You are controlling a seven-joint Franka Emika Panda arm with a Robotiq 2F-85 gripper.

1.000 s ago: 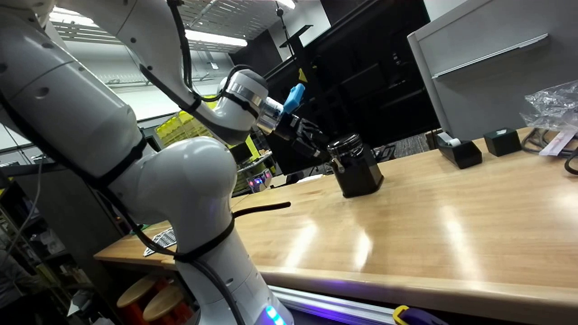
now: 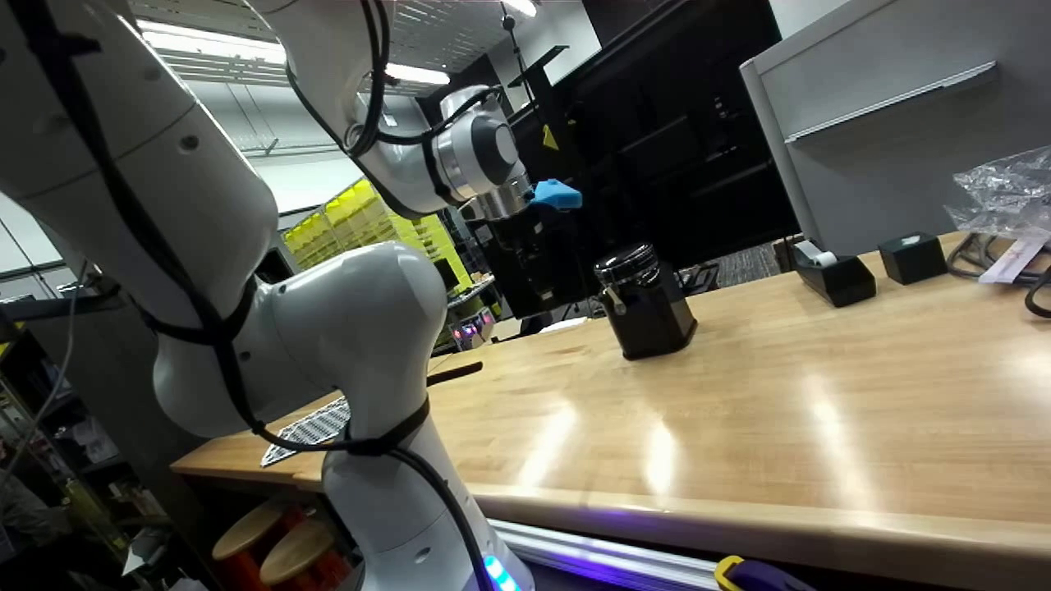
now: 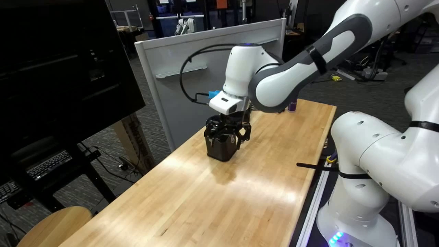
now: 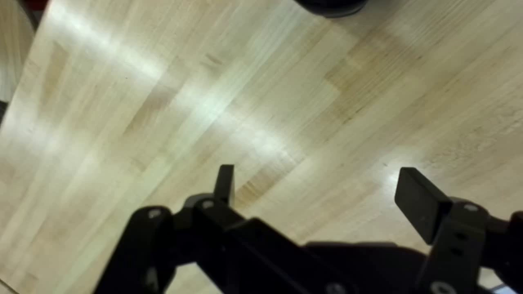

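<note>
A black canister (image 2: 655,315) with a clear-looking upper rim and a metal clasp stands upright on the wooden table (image 2: 788,394). My gripper is open, its two fingers wide apart with only bare table seen between them. In the first exterior view the dark gripper hangs to the left of the canister, apart from it. From the second exterior view, the gripper overlaps the canister (image 3: 221,148) in the line of sight. Only the canister's dark bottom edge (image 4: 336,5) enters the wrist view, at the top.
A black tape dispenser (image 2: 837,279), a small black box (image 2: 911,258) and a clear plastic bag (image 2: 1015,192) sit toward the table's far right. A grey partition (image 3: 185,86) stands behind the table. Much of the tabletop is bare.
My gripper has swung from slanting toward the canister to pointing more nearly straight down, with its tip farther left of it. The arm's joints have shifted; the canister has stayed put.
</note>
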